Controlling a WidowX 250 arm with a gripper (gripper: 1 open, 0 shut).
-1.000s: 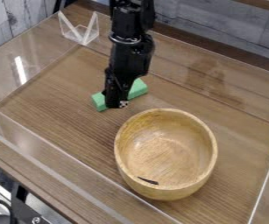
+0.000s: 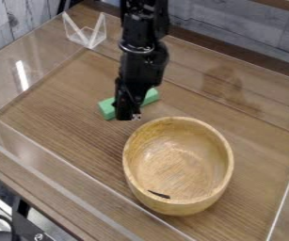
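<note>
A black robot arm comes down from the top of the camera view, its gripper (image 2: 132,113) shut low over a green block (image 2: 111,109) lying on the wooden table, partly hidden by the fingers. Whether the fingertips touch the block is unclear. Just right of and below them is a large round tan bowl (image 2: 176,165), with a small dark item inside near its lower left.
The wooden table (image 2: 58,141) is mostly clear to the left and at the right. A small clear plastic stand (image 2: 87,30) stands at the back left. A black cable lies at the bottom left corner.
The gripper has shifted very slightly downward; the block and bowl look unchanged.
</note>
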